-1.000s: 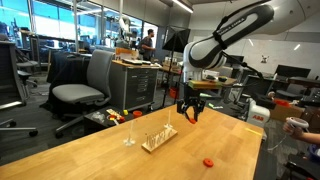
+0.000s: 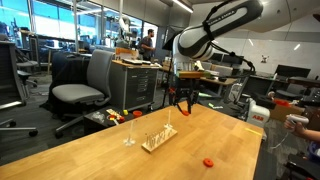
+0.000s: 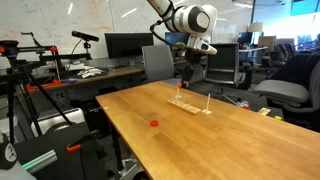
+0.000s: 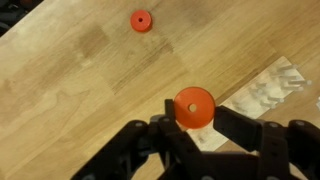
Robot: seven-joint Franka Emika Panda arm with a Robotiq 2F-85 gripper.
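My gripper is shut on an orange-red disc with a small round centre hole, one fingertip at either side of it. In the first exterior view the held disc hangs below the fingers, above the table and right of a pale wooden peg rack. Short pegs stand in a row along the rack, which lies partly behind the right finger in the wrist view. A second red disc lies flat on the table, apart from the gripper.
Thin upright pegs stand near the rack's ends. A grey office chair is behind the table. The wooden tabletop is mostly clear. A tripod stands past the table's left side in the second exterior view.
In the first exterior view, the gripper and held disc have moved left toward the rack. The loose disc and the rack have stayed put.
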